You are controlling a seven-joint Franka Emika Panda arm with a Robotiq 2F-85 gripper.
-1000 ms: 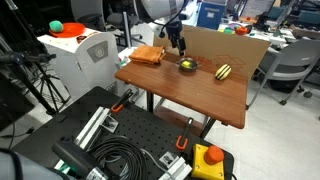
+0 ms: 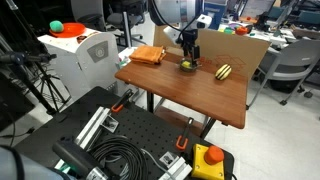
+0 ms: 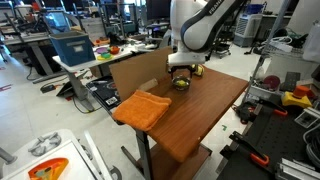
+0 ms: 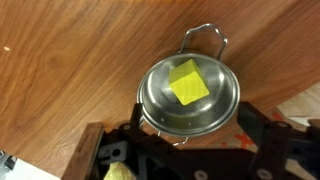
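A small metal pot [image 4: 157,112] with two wire handles stands on the wooden table, and a yellow block [image 4: 188,82] lies inside it. In exterior view 1 the pot [image 2: 187,67] is near the table's back edge, with my gripper [image 2: 190,54] just above it. From the wrist, the gripper appears open, its dark fingers spread at the lower edge, with the pot's lower part showing between them. The block lies ahead of the fingers, not between them. Exterior view 2 shows the gripper [image 3: 182,76] low over the pot [image 3: 181,84].
An orange cloth [image 2: 148,54] lies left of the pot on the table. To the right is a yellow striped object [image 2: 223,72]. A brown panel [image 2: 236,52] stands behind the table. The front of the tabletop is clear.
In exterior view 1 my gripper has moved right and down, from up and left of the pot to just above it. The pot has stayed in place.
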